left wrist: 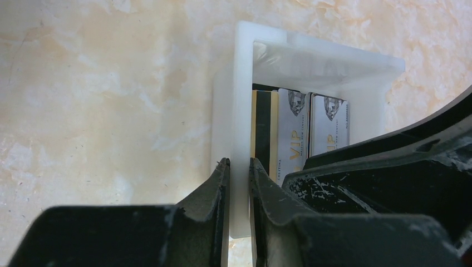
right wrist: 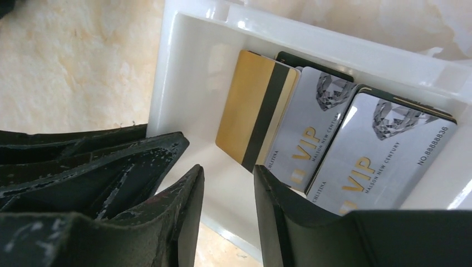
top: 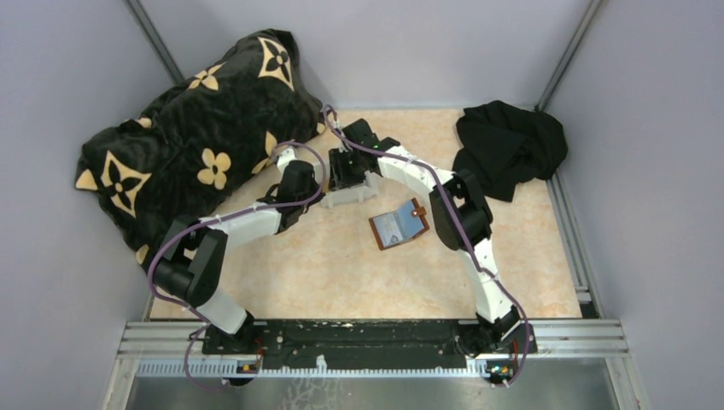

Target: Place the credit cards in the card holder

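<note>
The white box (top: 346,197) stands at the back middle of the table, and my left gripper is shut on its side wall. Inside lie stacks of credit cards: a gold card (right wrist: 253,105) with a black stripe, slanted at one end, then silver VIP cards (right wrist: 388,150) beside it. My right gripper stands open over the box near the gold card, nothing between its fingers. The brown card holder (top: 399,225) lies open on the table, right of and nearer than the box, its blue inside facing up.
A large black patterned cushion (top: 213,128) fills the back left. Black cloth (top: 510,147) lies at the back right. The front of the table (top: 341,278) is clear. Both arms meet closely at the box.
</note>
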